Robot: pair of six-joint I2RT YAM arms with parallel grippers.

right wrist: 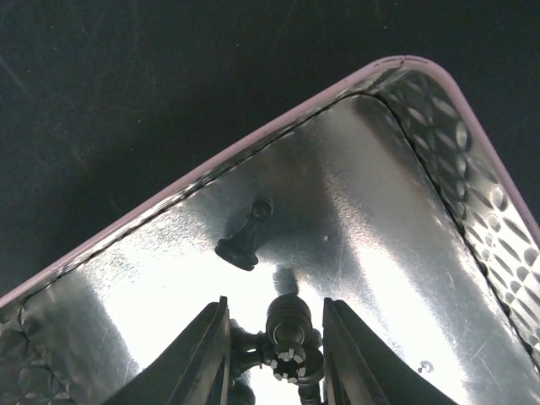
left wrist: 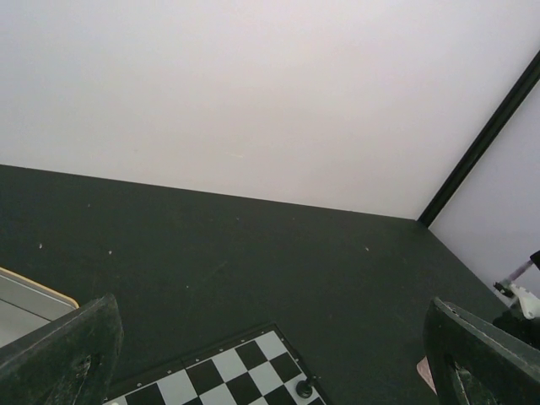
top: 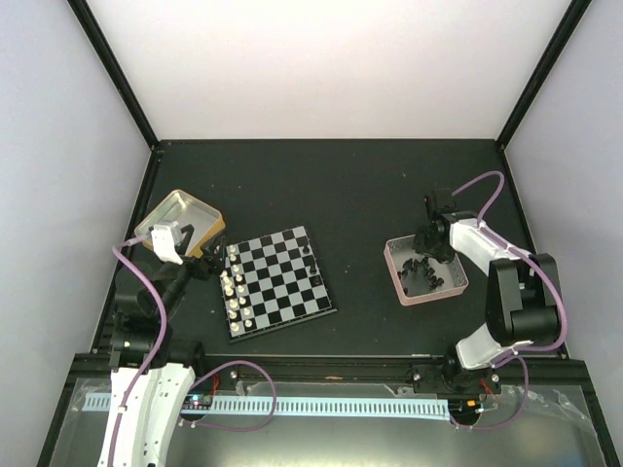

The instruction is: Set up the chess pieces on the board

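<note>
The chessboard (top: 277,277) holds white pieces along its left side and a few black pieces on its right edge. My right gripper is over the pink-rimmed tray (top: 409,300), its fingers part open around a standing black piece (right wrist: 288,321) among other black pieces; another black piece (right wrist: 240,245) lies apart above them. Whether the fingers touch the piece is not clear. My left gripper hangs open at the board's left, near the gold tray.
The gold-rimmed tray (top: 209,209) at the back left looks mostly empty. The dark table is clear behind the board and between board and pink tray.
</note>
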